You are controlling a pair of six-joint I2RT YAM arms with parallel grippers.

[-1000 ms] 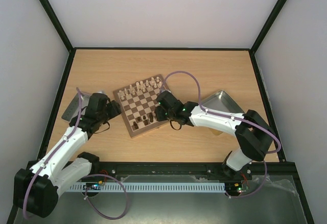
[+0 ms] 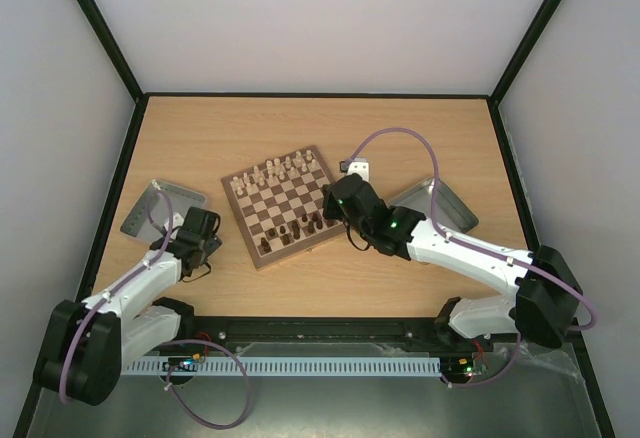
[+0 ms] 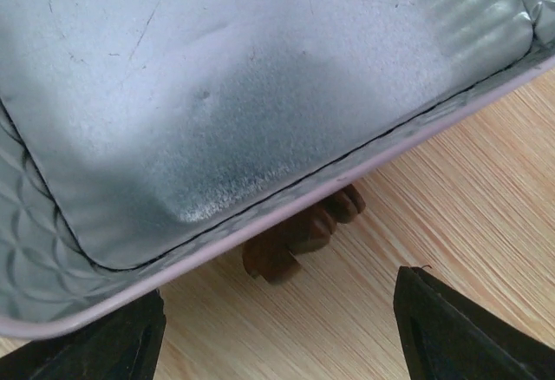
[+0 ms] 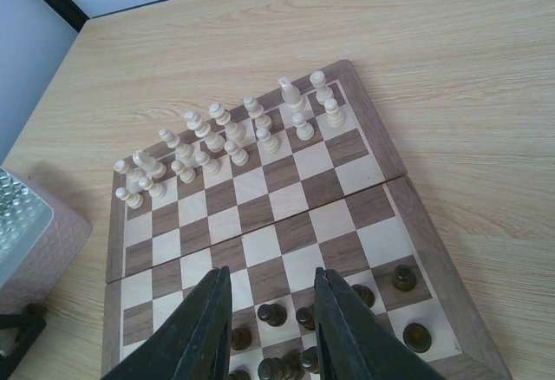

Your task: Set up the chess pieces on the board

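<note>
The chessboard (image 2: 278, 183) holds rows of white pieces (image 4: 234, 153) on the far side and dark pieces (image 4: 403, 278) on the near side. My left gripper is low beside the left metal tray (image 3: 225, 94), its fingers apart, nothing between them. A dark wooden piece (image 3: 303, 232) lies on the table under that tray's rim, just beyond the fingers. My right gripper hangs above the board's dark side, its two fingers apart, with no piece visible held between them.
A second tray (image 2: 445, 208) sits right of the board, partly behind my right arm. The table (image 2: 300, 118) is clear along the back and front.
My left arm has pulled back from beside the board down to the left tray. My right arm has risen and shifted right over the board.
</note>
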